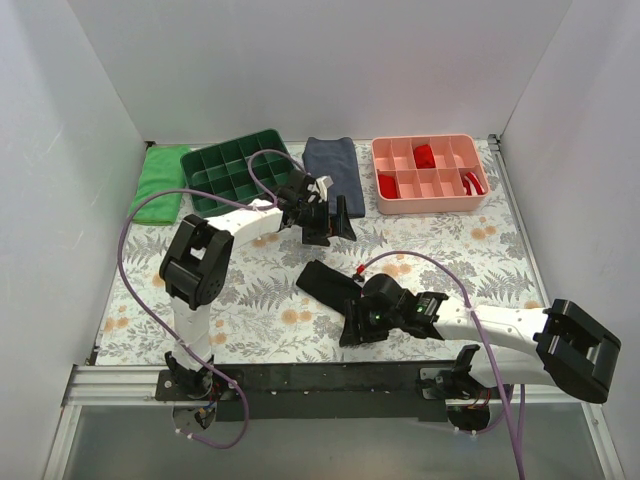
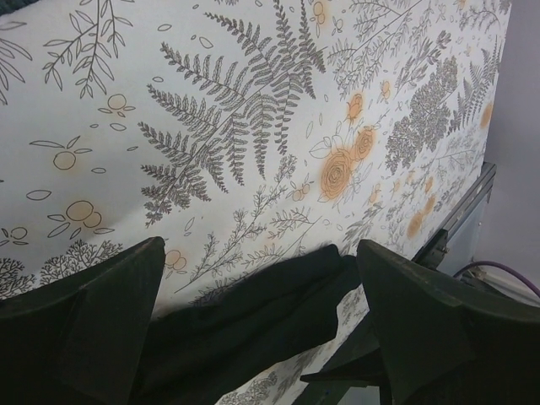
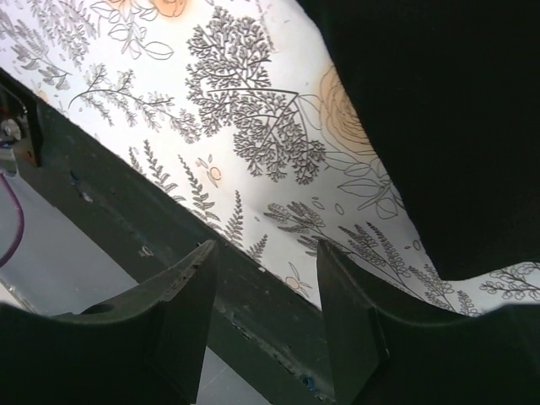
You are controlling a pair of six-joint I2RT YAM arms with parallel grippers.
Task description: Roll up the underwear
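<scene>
Black underwear (image 1: 328, 285) lies on the flowered cloth in the middle of the table, folded into a flat strip and partly hidden by my right arm. In the left wrist view the black cloth (image 2: 253, 325) runs along the bottom, behind the fingers. At the near end of the strip is my right gripper (image 1: 365, 338), open with nothing between its fingers; the right wrist view shows the black fabric (image 3: 456, 126) beside and beyond that gripper. My left gripper (image 1: 330, 228) is open and empty, farther back and clear of the underwear.
A green divided box (image 1: 215, 172) and a pink divided box (image 1: 430, 205) with red items (image 1: 424, 157) stand at the back. Between them lies a dark grey cloth (image 1: 333, 165); a green cloth (image 1: 160, 180) is at far left. The table's left front is free.
</scene>
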